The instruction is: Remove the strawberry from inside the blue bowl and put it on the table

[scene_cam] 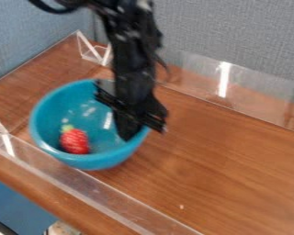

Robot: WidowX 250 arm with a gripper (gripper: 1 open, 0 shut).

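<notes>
The blue bowl [54, 108] stands at the left of the table, looking somewhat tilted. Inside it the red strawberry [74, 142] rests low on the left front side, its pale green top pointing up. My black gripper [133, 130] reaches down at the bowl's right side and covers part of the rim there. A clear gap separates its fingers from the strawberry. The dark fingers blur together, so whether they are apart or pinch the rim does not show.
The wooden table [223, 161] is bare to the right of the bowl. A low transparent barrier [88, 188] runs along the front left edge, close to the bowl. Another clear barrier [254, 89] borders the back.
</notes>
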